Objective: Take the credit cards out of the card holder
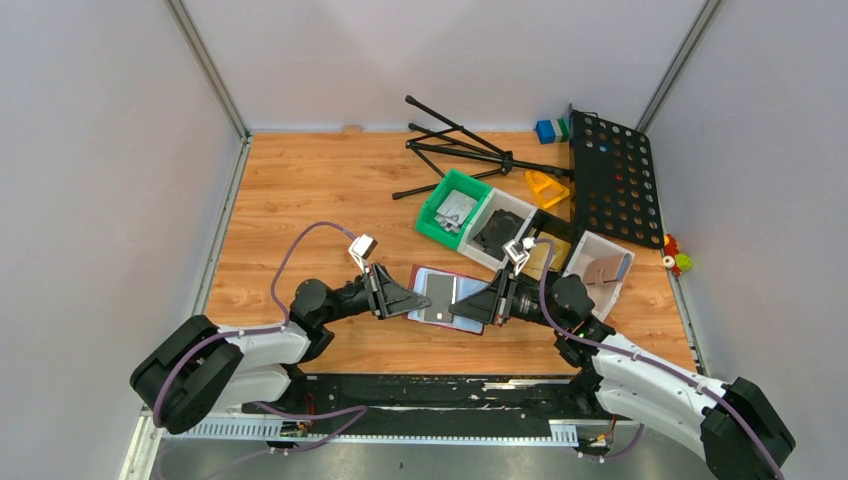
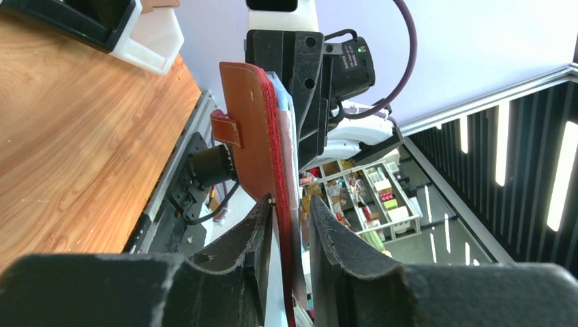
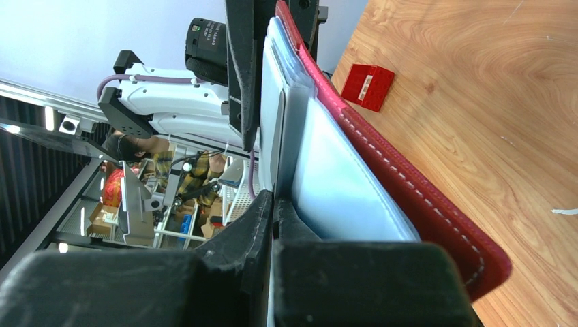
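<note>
The card holder [image 1: 444, 297] is held up between both grippers, opened, with red-brown cover [image 2: 247, 133], clear blue-tinted sleeves [image 3: 334, 177] and a grey card in the top view. My left gripper stands open around the holder's near edge in the left wrist view. My right gripper is shut at the sleeves in the right wrist view; whether it pinches a thin sleeve or card between its fingertips is hard to tell.
A green bin [image 1: 435, 225], further bins with items, a black tripod [image 1: 455, 148] and a perforated black panel [image 1: 615, 180] fill the back right. A small red box [image 3: 368, 86] lies on the table. The table's left is clear.
</note>
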